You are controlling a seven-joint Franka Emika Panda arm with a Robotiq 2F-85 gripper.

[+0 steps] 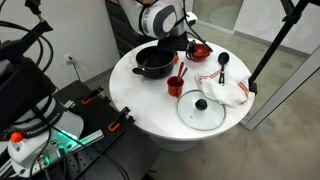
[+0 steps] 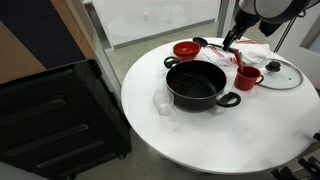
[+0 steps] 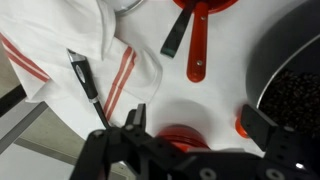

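My gripper is open, its dark fingers spread at the lower edge of the wrist view with nothing held. Below and between them shows part of a red bowl (image 3: 180,135); exterior view 1 has this bowl (image 1: 199,51) at the table's far side, beside the arm's end. A black pot (image 2: 195,84) with dark bits inside lies to one side of the gripper. Out of a red mug (image 1: 176,87) lean utensils, among them a red handle (image 3: 197,55) and a dark one (image 3: 176,33).
A striped white towel (image 1: 228,88) lies along the table edge, with a black ladle (image 1: 222,66) at it. Near the mug rests a glass lid (image 1: 201,110). A clear cup (image 2: 163,103) stands beside the pot. The table front is bare.
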